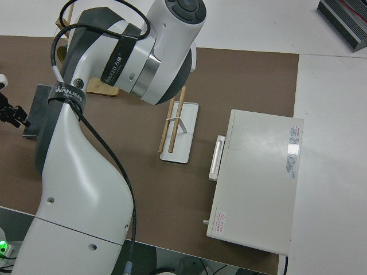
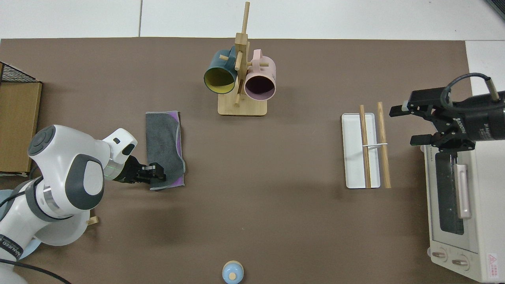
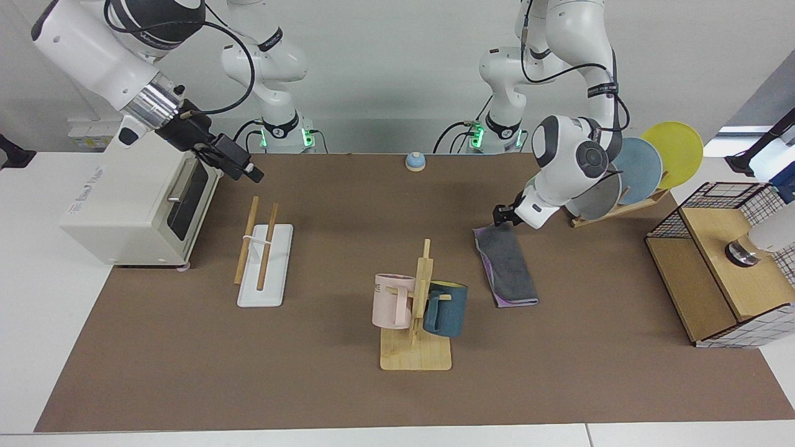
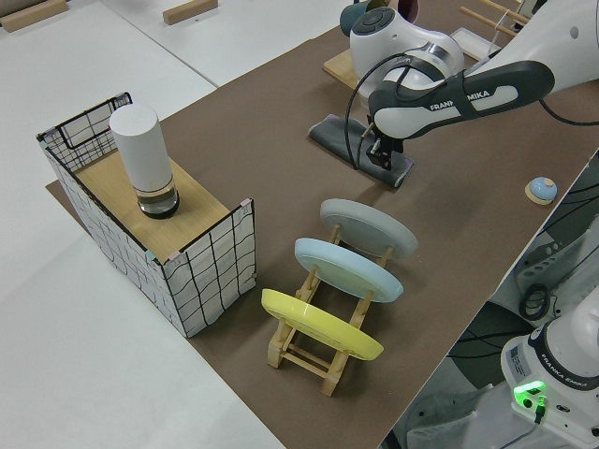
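Observation:
My left gripper [image 2: 156, 172] is down on the lower end of the grey-and-purple cloth [image 2: 161, 142]; its fingers are too small and dark to show whether they are shut on it. My right gripper [image 2: 402, 125] stands open in the top view, above the table between the white rack with two wooden rods [image 2: 352, 156] and the toaster oven [image 2: 487, 203]. A wooden mug tree [image 2: 240, 109] holds a teal mug [image 2: 215, 64] and a pink mug [image 2: 265, 68]. A small blue round object [image 2: 236, 269] lies at the near edge.
A plate rack with yellow [image 4: 318, 323], blue and grey plates stands beside my left arm. A wire-sided wooden shelf [image 4: 192, 206] with a white cylinder [image 4: 140, 154] is at that side. The middle of the table is clear.

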